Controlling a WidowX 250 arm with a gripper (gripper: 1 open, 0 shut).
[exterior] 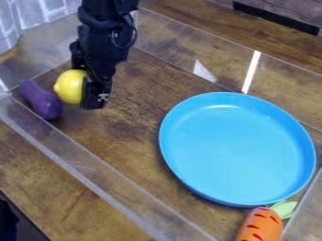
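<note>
My gripper (90, 87) is shut on a round yellow object (73, 88), held at the upper left, just right of a purple eggplant-like toy (38, 98) lying by the clear wall. The far finger is partly hidden by the yellow object.
A large blue plate (236, 149) fills the right of the wooden floor. An orange carrot toy (259, 225) lies at the lower right. Clear walls border the area. The middle between gripper and plate is bare.
</note>
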